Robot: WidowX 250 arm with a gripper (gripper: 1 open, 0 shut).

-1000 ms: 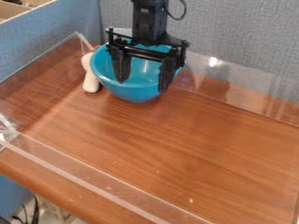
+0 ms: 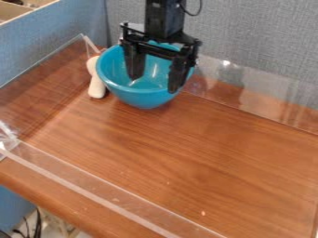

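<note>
A turquoise plastic bowl [image 2: 147, 91] stands upright at the back of the wooden table [image 2: 174, 172]. Over it is my black gripper [image 2: 154, 70], its fingers spread open, with the finger ends down at or inside the bowl's upper part. Whether either finger touches the bowl cannot be told. A pale, elongated white object [image 2: 96, 82] lies just left of the bowl, partly behind it.
Clear plastic edging runs along the table's back and near left. A blue-grey padded wall [image 2: 44, 51] bounds the left, a grey wall [image 2: 255, 42] the back. The middle and right of the tabletop are free.
My gripper has shifted slightly over the last second, lately a little right and up. The bowl has stayed in about the same place.
</note>
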